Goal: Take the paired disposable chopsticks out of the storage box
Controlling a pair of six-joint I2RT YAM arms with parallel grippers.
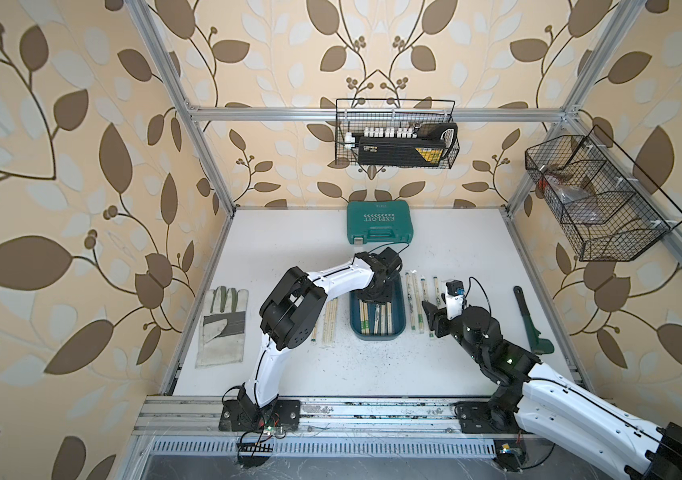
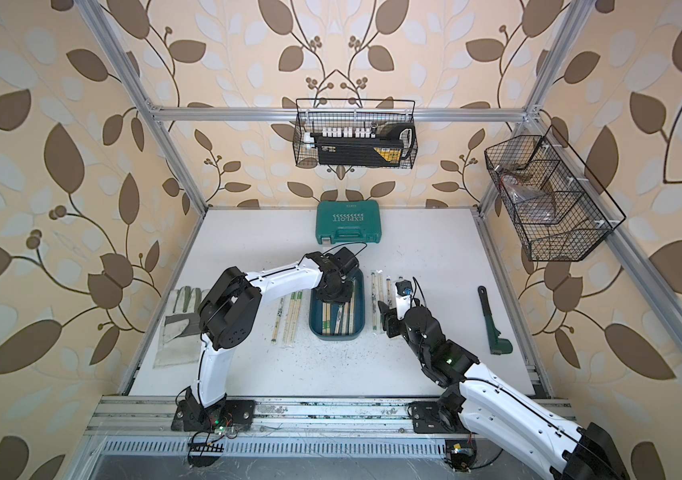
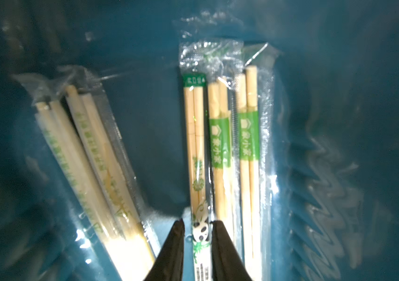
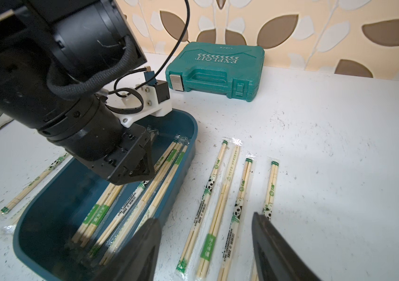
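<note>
The dark blue storage box (image 1: 354, 324) stands mid-table, holding several wrapped chopstick pairs. Down inside it, my left gripper is partly open, its fingertips on either side of a panda-printed pair (image 3: 195, 140); a gap shows beside the wrapper. To the right of that pair lie two green-banded pairs (image 3: 249, 135), close alongside. Two paler pairs (image 3: 98, 149) slant at the left. My right gripper is open over the table right of the box, fingers apart, nothing held. Beneath it, wrapped pairs (image 4: 237, 206) lie side by side on the table.
More wrapped pairs (image 2: 293, 316) lie left of the box. Behind it stands a green case (image 4: 218, 65). A glove (image 1: 222, 328) rests at the far left, a green-handled tool (image 1: 531, 320) at the far right. The table's right rear is clear.
</note>
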